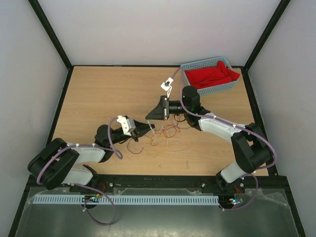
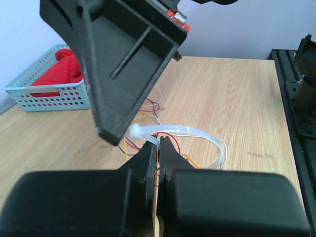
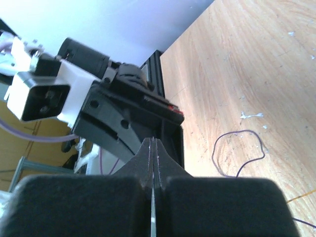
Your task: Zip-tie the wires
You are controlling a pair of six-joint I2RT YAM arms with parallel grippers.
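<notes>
A tangle of coloured wires (image 1: 168, 132) lies on the table under and between my grippers. My left gripper (image 1: 151, 126) is shut on a thin white zip tie (image 2: 200, 134), which arches over the wires to the right in the left wrist view. My right gripper (image 1: 148, 118) is shut, with nothing visible between its fingertips, just above and beside the left one. In the right wrist view the left gripper's body fills the left middle, and a dark wire loop (image 3: 237, 131) lies on the wood beyond.
A blue basket (image 1: 207, 91) with red cloth (image 1: 210, 74) stands at the back right. The back left of the table (image 1: 103, 89) is clear. Black frame edges and walls border the table.
</notes>
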